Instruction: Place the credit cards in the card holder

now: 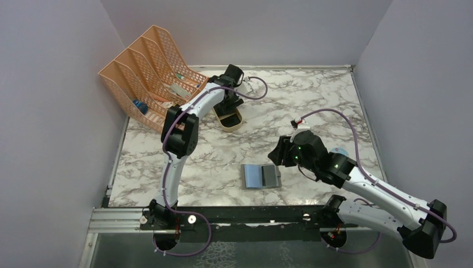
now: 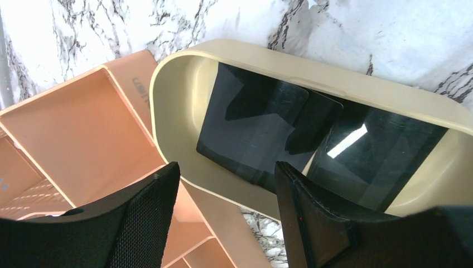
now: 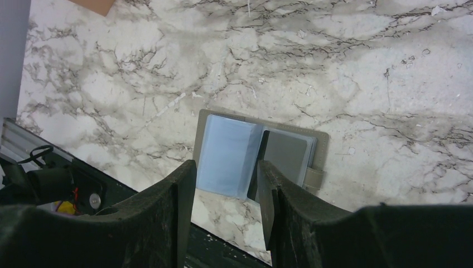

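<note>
Several dark cards [image 2: 251, 120] lie flat and overlapping in a cream oval tray [image 2: 385, 92] in the left wrist view. One more dark card [image 2: 368, 156] covers the tray's right half. Over the tray, my left gripper is open with nothing between its fingers. In the right wrist view the grey card holder [image 3: 318, 178] lies spread on the table, a light blue panel [image 3: 227, 153] on one side and a dark pocket [image 3: 285, 159] on the other. My right gripper, open and empty, hovers above and to the holder's right in the top view.
A tan compartment rack [image 1: 134, 70] with small items stands at the back left, against the cream tray. A blue round item [image 1: 339, 151] sits behind the right arm. Marble table [image 1: 295, 95] between tray and holder is clear.
</note>
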